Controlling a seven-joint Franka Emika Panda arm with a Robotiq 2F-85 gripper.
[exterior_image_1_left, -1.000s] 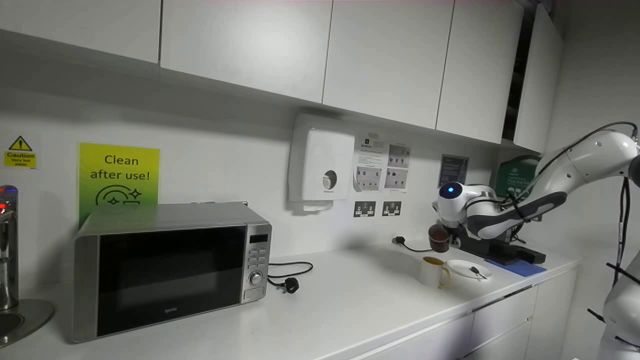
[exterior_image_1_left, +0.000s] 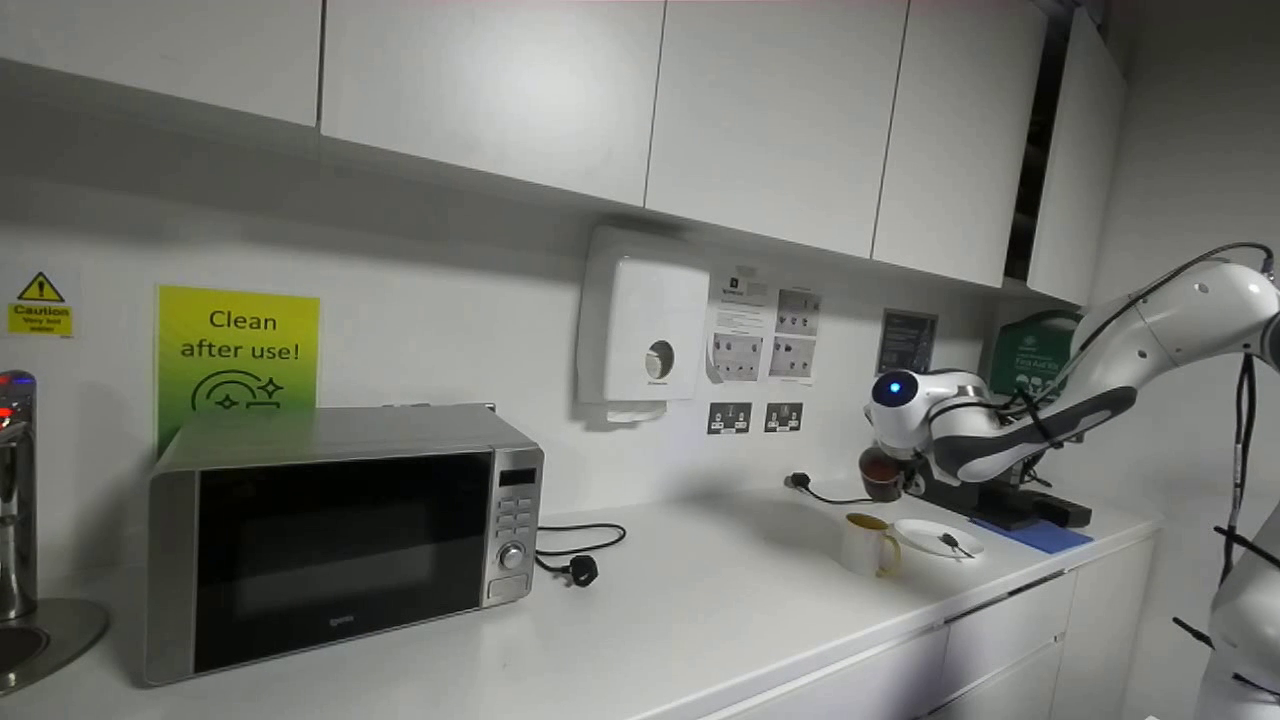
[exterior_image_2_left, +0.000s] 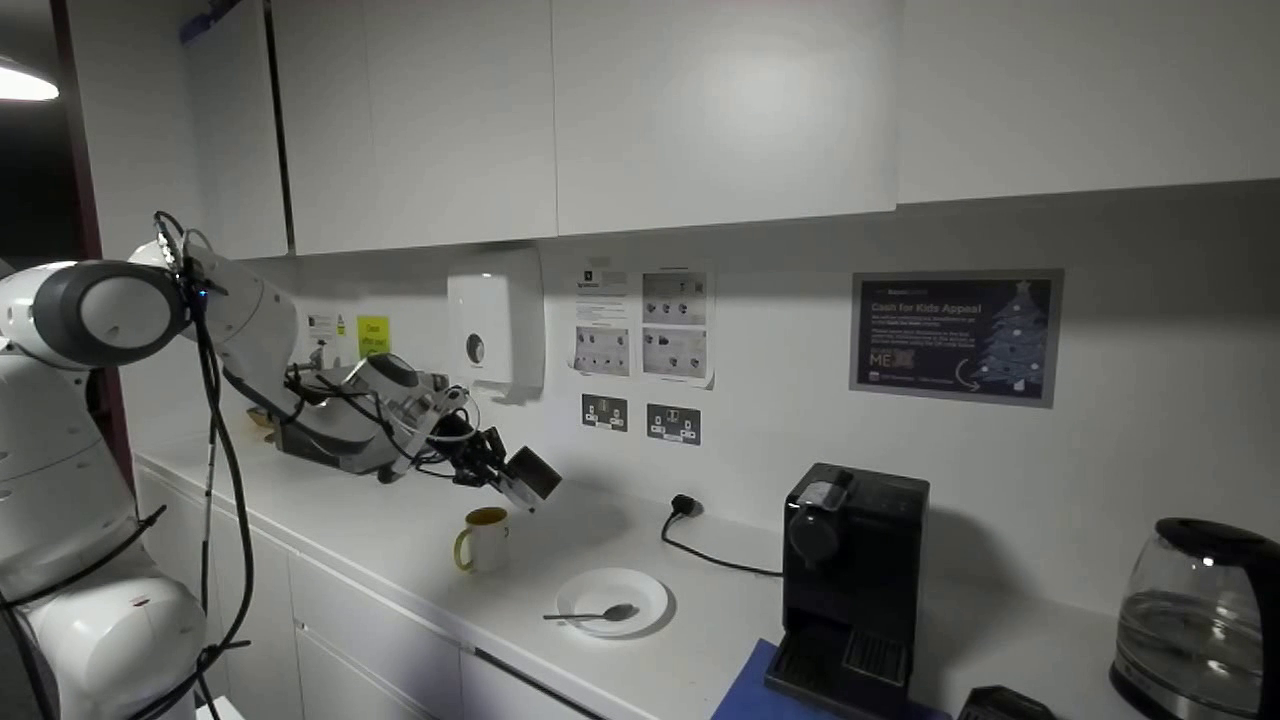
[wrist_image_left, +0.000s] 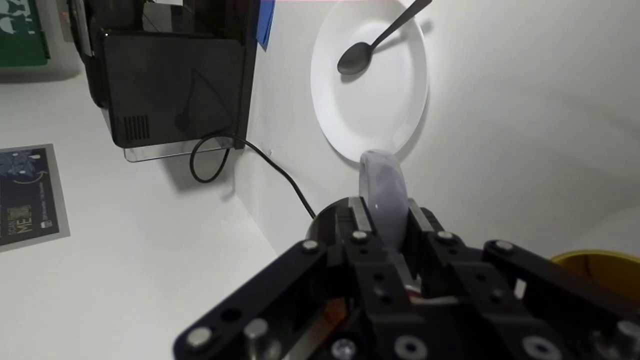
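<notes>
My gripper is shut on the pale handle of a dark mug (exterior_image_2_left: 535, 473). In exterior view 1 the mug's reddish-brown inside (exterior_image_1_left: 882, 473) faces that camera, so the mug is tipped over in the air. Its handle (wrist_image_left: 384, 183) shows clearly between the fingers in the wrist view; the gripper hides most of the body. Below the held mug, a white mug (exterior_image_2_left: 487, 544) with a yellow inside stands upright on the counter. Beside that one lies a white plate (exterior_image_2_left: 576, 593) with a dark spoon (exterior_image_2_left: 618, 612) on it.
A black coffee machine (exterior_image_2_left: 854, 564) on a blue mat (exterior_image_2_left: 746, 686) and a glass kettle (exterior_image_2_left: 1188, 618) stand beyond the plate. A black cable (exterior_image_2_left: 726, 560) runs along the wall. The microwave (exterior_image_1_left: 342, 552) is farther away, with bare counter (exterior_image_1_left: 708, 600) before the white mug.
The wrist has moved slightly left and down in exterior view 1, and the held mug's tilt has changed a little. The white mug, plate and spoon have stayed put.
</notes>
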